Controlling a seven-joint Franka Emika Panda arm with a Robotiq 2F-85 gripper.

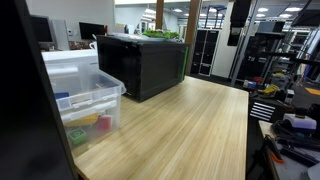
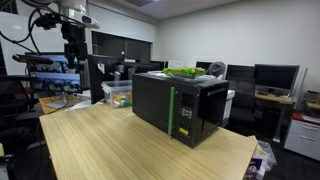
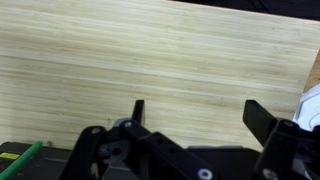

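In the wrist view my gripper stands open over bare wood, its two dark fingers wide apart with nothing between them. The second exterior view has the arm (image 2: pixel 75 35) at the upper left, high above the table's left side. A black microwave (image 2: pixel 180 108) with a green stripe on its front rests on the table, its door shut. Something green (image 2: pixel 185 72) lies on its top. Beyond it stands a clear plastic bin (image 2: pixel 118 95); in the first exterior view, colourful items (image 1: pixel 100 124) show through the bin's wall.
The wooden tabletop (image 1: pixel 175 125) is clear in front of the microwave. At the wrist view's lower left, a dark edge with a green strip (image 3: pixel 22 160) shows. A white object (image 3: pixel 311 106) sits at the right edge. Desks and monitors (image 2: pixel 272 78) stand behind.
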